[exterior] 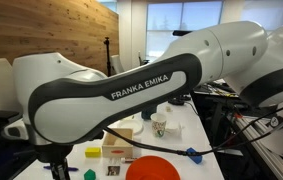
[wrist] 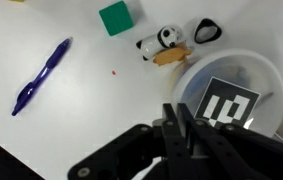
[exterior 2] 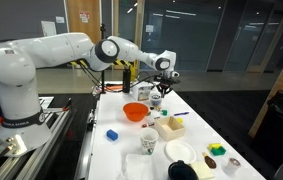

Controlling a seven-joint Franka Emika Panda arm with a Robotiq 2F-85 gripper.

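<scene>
In the wrist view, a pale, see-through bowl (wrist: 266,65) fills the right side, and inside it shows a black-and-white marker card (wrist: 226,101). My gripper is at the bowl's left rim, its fingertips close together with the rim apparently between them. From exterior view 2 the gripper (exterior 2: 162,92) appears small at the far part of the table, just above a whitish bowl (exterior 2: 156,99). The gripper (exterior: 58,168) is at the lower left in exterior view 1, where its fingertips are cut off or hard to make out.
Near the bowl lie a green block (wrist: 116,18), a panda figure (wrist: 159,42) and a blue pen (wrist: 42,74). A red-orange bowl (exterior 2: 136,112), a wooden box (exterior 2: 169,126), a patterned cup (exterior 2: 148,146) and a white plate (exterior 2: 181,151) occupy the table.
</scene>
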